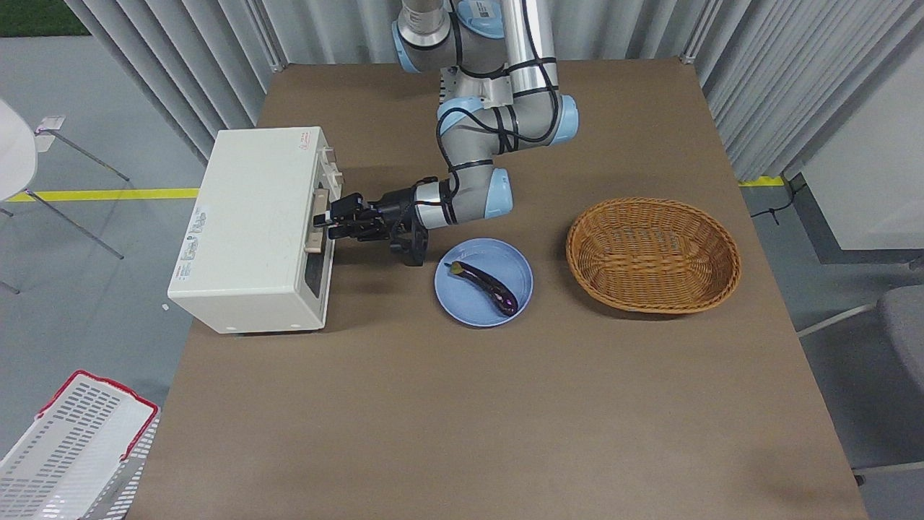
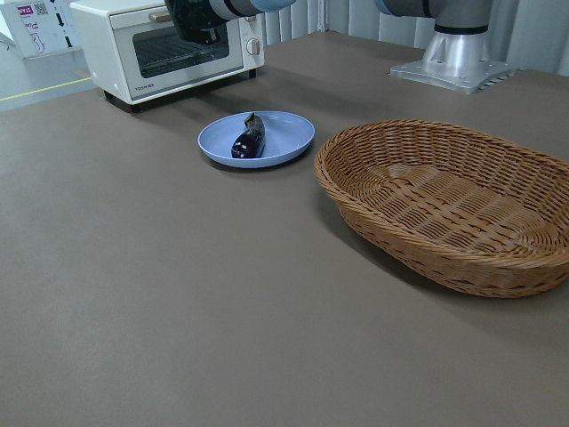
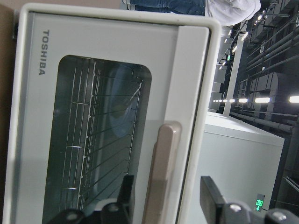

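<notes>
A white Toshiba toaster oven (image 1: 238,225) stands on the left of the table, its door (image 3: 42,116) shut, wire rack visible through the glass. My gripper is open at the door, its fingertips either side of the beige handle (image 3: 163,154) in the wrist view; contact is unclear. In the front view it reaches leftward to the handle. A blue plate (image 1: 463,303) right of the oven holds a dark purple eggplant (image 1: 489,289).
An oval wicker basket (image 1: 651,256) sits right of the plate. The front of the table (image 1: 502,416) is bare. A person in jeans shows behind the oven in the wrist view.
</notes>
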